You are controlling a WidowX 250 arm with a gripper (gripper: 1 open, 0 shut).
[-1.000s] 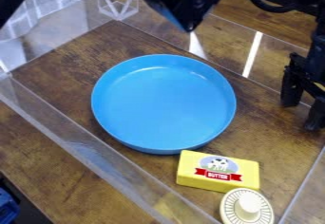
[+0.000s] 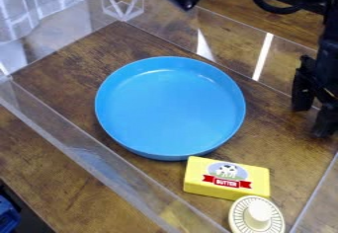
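Observation:
A dark gripper [image 2: 311,96] hangs low over the wooden surface at the right edge of the camera view, partly cut off, right of the blue plate [image 2: 168,106]. I cannot see clearly how its fingers stand or whether anything is between them. A yellow butter box [image 2: 226,176] lies in front of the plate, with a cream round lid-like object [image 2: 256,215] beside it at the bottom.
Clear low walls [image 2: 53,114] edge the wooden work surface [image 2: 53,148]. The board is bare to the left of the plate and between the plate and the gripper. Dark arm parts overhang the top.
The dark arm parts at the top middle have shifted slightly. The gripper at the right has moved very little, and the plate and box are unchanged.

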